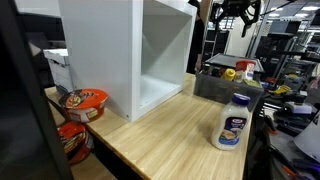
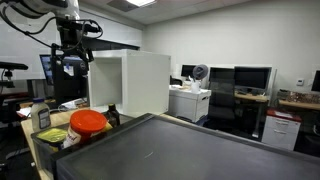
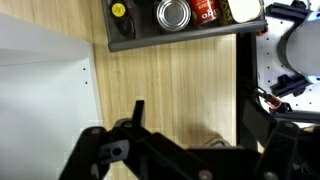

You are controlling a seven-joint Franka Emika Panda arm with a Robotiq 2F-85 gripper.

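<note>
My gripper hangs high over the table, near the grey bin. In the wrist view the fingers stand wide apart, with the wooden tabletop and part of the bottle showing between them. A white bottle with a blue label is upright near the table's front edge. Inside the bin are a yellow-topped item, a silver-topped can, a red can and a black-and-yellow item. Two red-rimmed bowls lie on the left, one on the table and a lower one.
A tall white open-fronted cabinet stands on the table, its opening facing the bin side. Wood between the cabinet, bin and bottle is clear. Past the table edge lie cables and a robot base.
</note>
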